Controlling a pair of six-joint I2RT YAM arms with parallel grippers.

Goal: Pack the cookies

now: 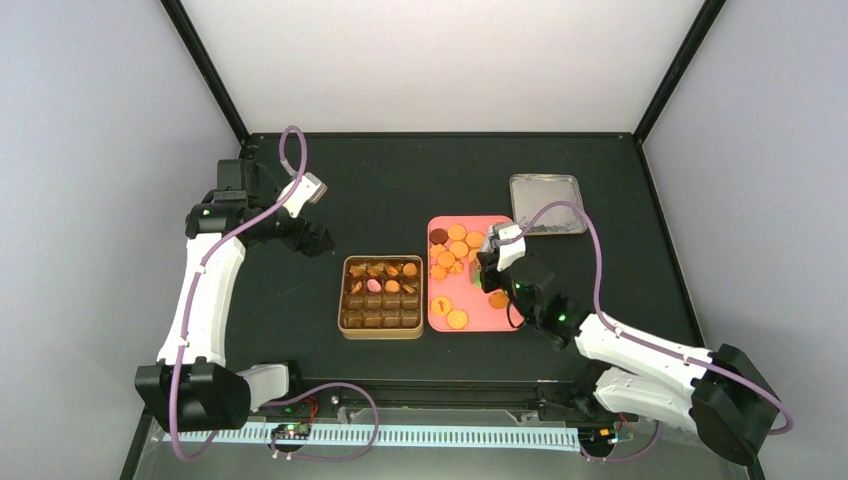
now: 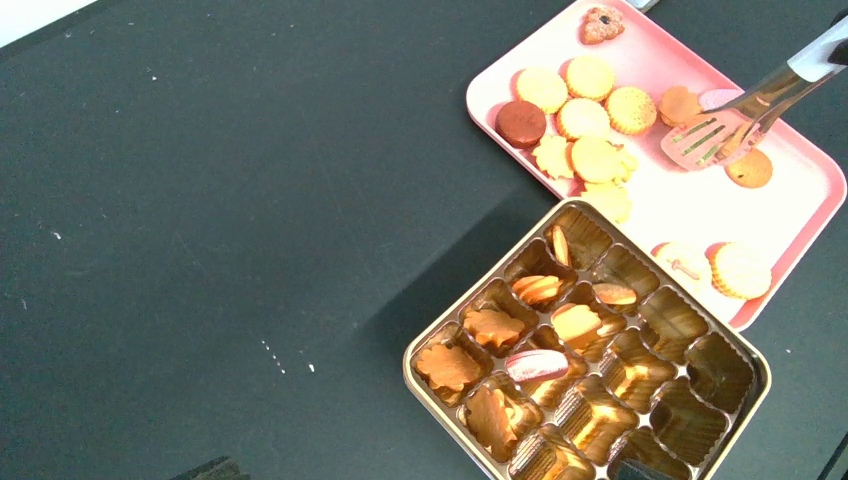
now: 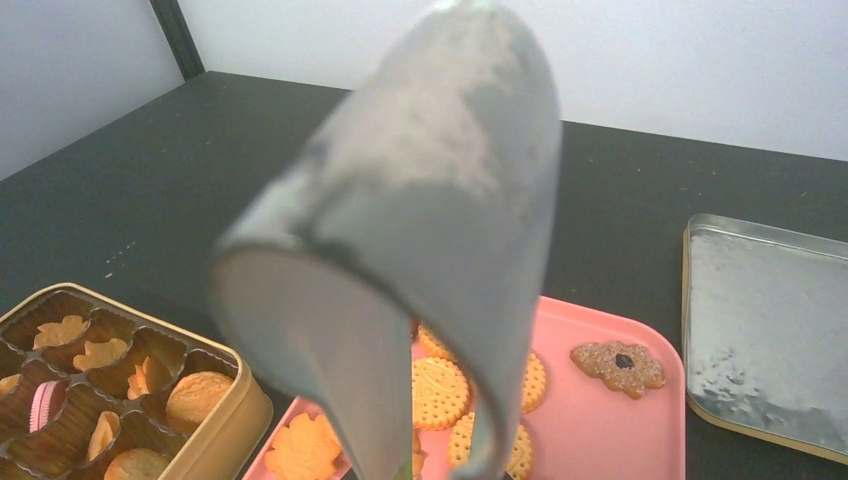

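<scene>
Over the pink tray (image 1: 467, 318) my right gripper (image 1: 487, 272) grips metal tongs (image 2: 765, 100). Their slotted ends hang low among the cookies at the tray's right part; whether a cookie is pinched between them I cannot tell. The tongs' grey bent back (image 3: 430, 170) fills the middle of the right wrist view. Left of the tray stands the gold box (image 1: 381, 333); its far compartments hold several cookies and a pink macaron (image 2: 537, 365), its near ones are empty. My left gripper (image 1: 318, 240) stays open beyond the box's far left, holding nothing.
Round yellow cookies (image 2: 583, 119) and a dark brown one (image 2: 521, 124) crowd the tray's far left. A jam-centred cookie (image 3: 620, 366) lies by itself. The metal lid (image 1: 548, 205) lies behind the tray. The table's left and far areas are otherwise clear.
</scene>
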